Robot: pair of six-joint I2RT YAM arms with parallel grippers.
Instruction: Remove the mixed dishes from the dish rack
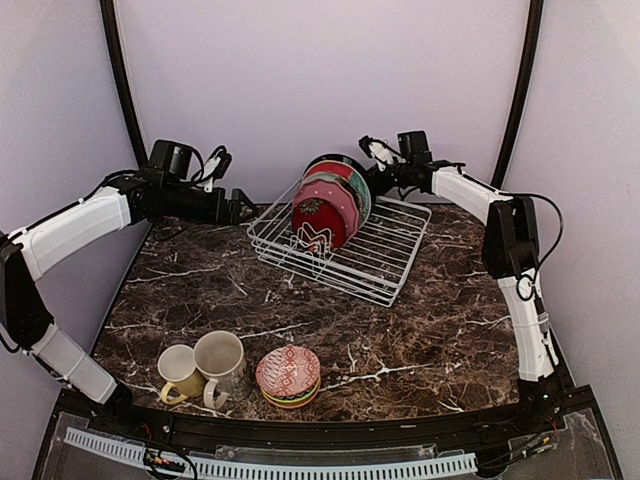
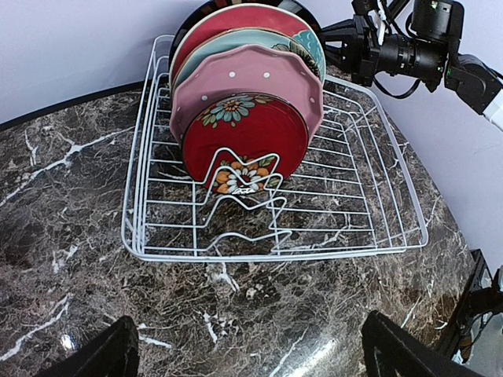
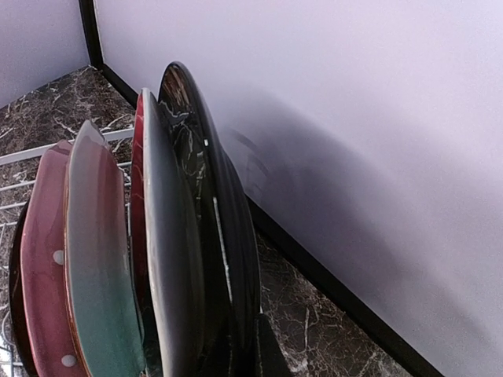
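The white wire dish rack point(image 1: 404, 246) stands at the back centre with several round dishes on edge. Frontmost is a dark red flowered plate point(image 2: 244, 141); behind it come a pink scalloped plate point(image 2: 244, 75), a teal-rimmed plate and a red one. Rearmost is a black plate point(image 3: 232, 212), still among the others. My right gripper is shut on its right-hand edge, with a finger on each side. At the rack's left, my left gripper point(image 1: 236, 209) hangs open and empty; its dark fingers point(image 2: 402, 349) are spread wide in the left wrist view.
Two mugs, one yellowish point(image 1: 180, 370) and one pale point(image 1: 220, 362), stand at the front left. Beside them sits a stack of patterned bowls point(image 1: 289, 372). The counter's front middle and right are bare. A wall rises close behind the rack.
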